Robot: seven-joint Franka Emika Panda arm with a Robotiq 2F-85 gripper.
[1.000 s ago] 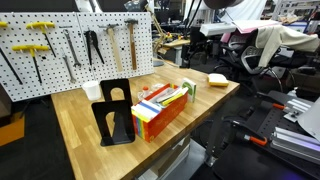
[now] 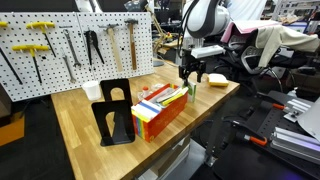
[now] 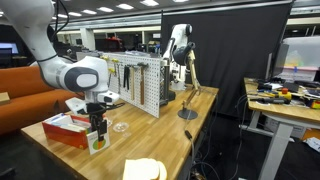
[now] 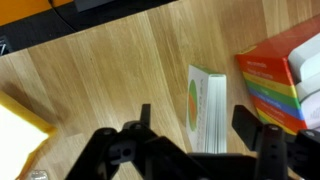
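My gripper is open, with its two dark fingers pointing down over a small white box (image 4: 215,115) that has an orange and green picture on its face. In the wrist view the box stands between the fingers, nearer the right one, with a gap on its left. Exterior view 1 has the gripper (image 2: 191,78) just above the upright box (image 2: 191,92), at the far end of the red bin (image 2: 163,112). From exterior view 2, the box (image 3: 97,143) appears right under the gripper and beside the bin (image 3: 67,130).
Colourful packets fill the red bin. A black bookend-like stand (image 2: 114,110) and a white cup (image 2: 93,90) are farther along the table. Yellowish-white pads (image 2: 217,80) lie on the other side, with bare wood between. A pegboard (image 2: 70,50) of tools stands behind.
The white arm has come down from high above the table to the small box. The box, bin and other objects have stayed where they were.
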